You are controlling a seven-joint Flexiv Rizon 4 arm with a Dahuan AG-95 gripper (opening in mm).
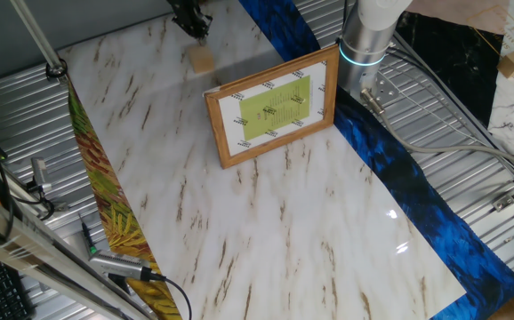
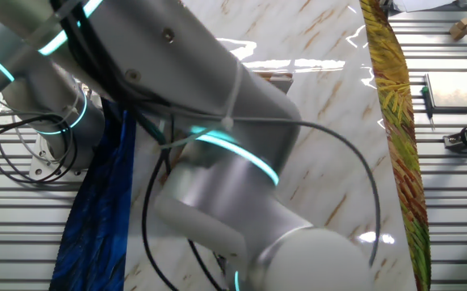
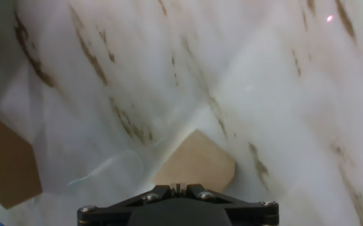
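A small pale wooden block [image 1: 201,60] rests on the marbled tabletop near its far edge. My black gripper [image 1: 203,41] hangs right by it, tip down, at the block's far side. From the wrist, the block [image 3: 197,162] lies just past the fingertips and is partly covered by them. The gripper is shut, its two tips together, and no object shows between them. Whether the tips touch the block I cannot tell. In exterior view 2 the arm hides both gripper and block.
A wooden picture frame [image 1: 229,159] with a green-and-white sheet stands upright near the block, towards the arm's base. A brown panel [image 3: 7,160] fills the wrist view's left edge. Blue cloth [image 1: 417,204] and yellow patterned cloth [image 1: 115,213] border the table. The near tabletop is clear.
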